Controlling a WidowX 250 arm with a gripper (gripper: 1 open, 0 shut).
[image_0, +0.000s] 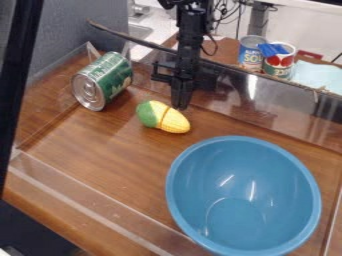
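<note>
My gripper (179, 95) hangs at the top centre, its dark fingers shut with nothing visible between them, just above and behind a toy corn (163, 117) with a green husk and yellow cob lying on the wooden table. A green can (102, 82) lies on its side to the left of the corn. A large blue bowl (243, 192) stands at the lower right.
At the back right, behind a clear barrier, stand a blue-labelled can (251, 53) and a red-labelled can (278, 66) near a pale blue cloth (318, 76). The lower-left table (94, 180) is clear. A grey wall borders the left.
</note>
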